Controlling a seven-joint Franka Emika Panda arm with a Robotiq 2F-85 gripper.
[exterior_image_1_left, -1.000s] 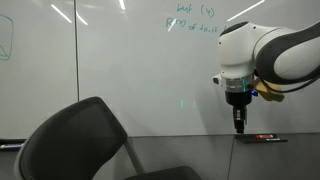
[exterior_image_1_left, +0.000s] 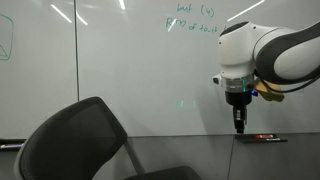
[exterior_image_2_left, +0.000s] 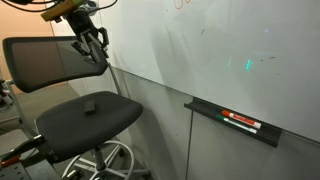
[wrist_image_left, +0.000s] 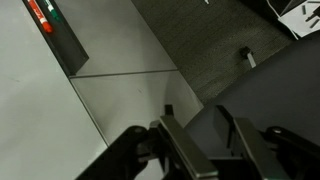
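My gripper (exterior_image_1_left: 240, 127) points downward in front of the whiteboard. In exterior view 2 the gripper (exterior_image_2_left: 97, 46) hangs above a black office chair, whose seat (exterior_image_2_left: 112, 122) carries a small dark block (exterior_image_2_left: 90, 106). The wrist view shows the gripper open, its fingers apart with nothing visible between them. Part of the dark seat (wrist_image_left: 275, 88) lies below; the block cannot be made out there.
A red marker (exterior_image_2_left: 240, 117) and a green-labelled one (exterior_image_2_left: 238, 124) lie in the tray (exterior_image_2_left: 203, 106) under the whiteboard (exterior_image_2_left: 225, 60). The chair's backrest (exterior_image_1_left: 75, 140) stands left of the arm. Carpet (wrist_image_left: 205, 45) shows beside the wall.
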